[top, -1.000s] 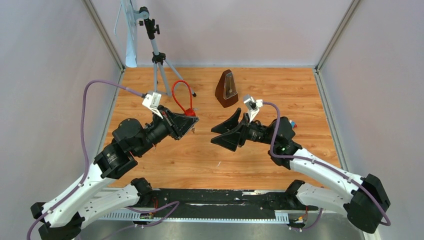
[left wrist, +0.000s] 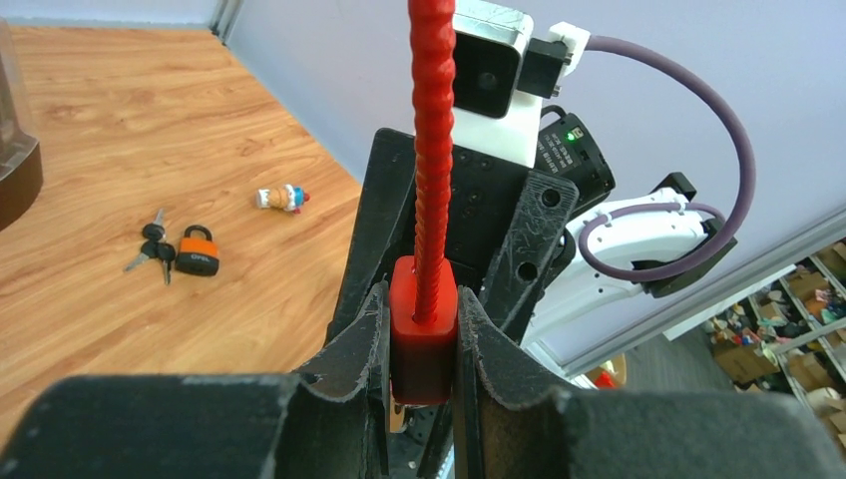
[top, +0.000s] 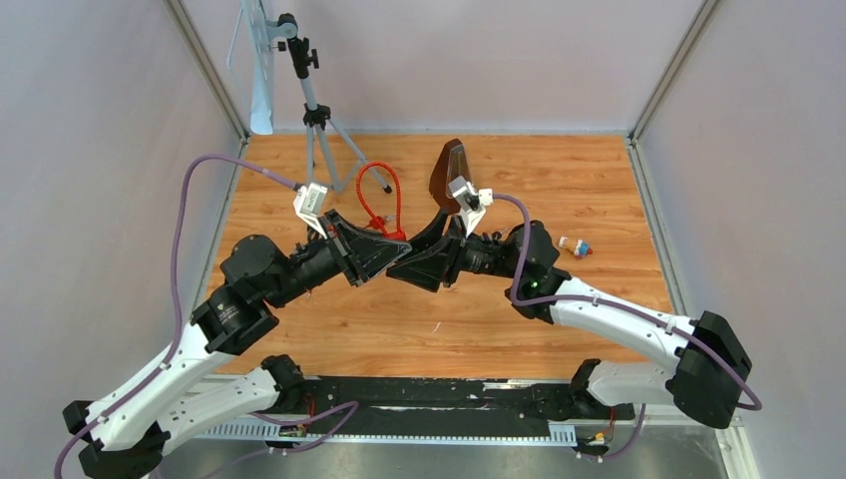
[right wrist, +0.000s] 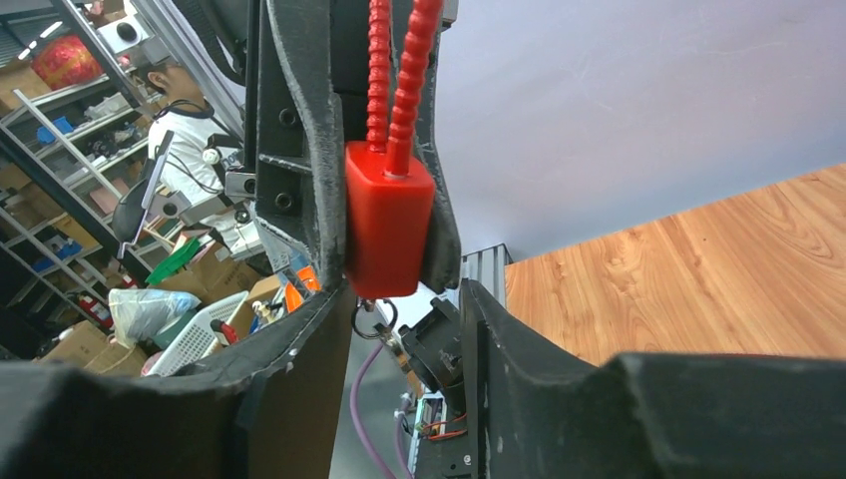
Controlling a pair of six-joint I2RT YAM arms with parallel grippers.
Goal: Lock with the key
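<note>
A red lock point(left wrist: 422, 339) with a red coiled shackle point(top: 359, 180) is held by my left gripper, which is shut on its body. The lock body point(right wrist: 389, 225) also shows in the right wrist view, with a key ring point(right wrist: 372, 329) beneath it, partly hidden. My right gripper faces it from the right, fingertips close under the body, with a gap between them; whether they touch anything is unclear. In the top view the two grippers meet near the centre.
On the wooden floor lie loose keys point(left wrist: 160, 249), an orange-and-black padlock point(left wrist: 198, 254) and a small toy point(top: 576, 246). A brown metronome point(top: 441, 178) stands behind the grippers, a tripod point(top: 321, 135) at the back left. The front of the board is mostly clear.
My right gripper has moved left to meet the left one. The left gripper with the red lock has shifted slightly right.
</note>
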